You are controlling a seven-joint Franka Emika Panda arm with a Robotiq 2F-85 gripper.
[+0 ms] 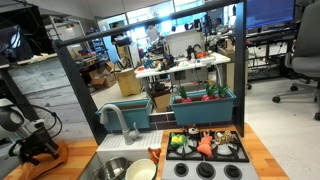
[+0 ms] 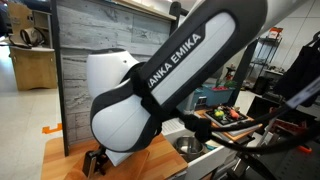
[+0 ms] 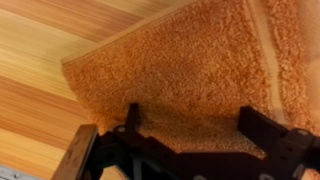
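Observation:
An orange terry towel [image 3: 185, 65] lies on the wooden counter [image 3: 35, 55], filling most of the wrist view, with a hemmed edge and a corner at the upper left. My gripper is open above it, its two dark fingers wide apart. Towel shows between them, but whether the fingertips touch the cloth cannot be made out. From outside, the towel [image 1: 52, 158] appears at the counter's left end, with the gripper [image 1: 30, 156] low over it. The arm hides part of the towel [image 2: 128, 170] in the other exterior view.
Right of the towel are a sink with a faucet [image 1: 120, 122], a cream bowl [image 1: 141, 170] and a stove [image 1: 206, 157] holding several toy foods. A blue bin [image 1: 203, 106] stands behind the stove. A grey wood-look panel [image 2: 70, 75] rises behind the arm.

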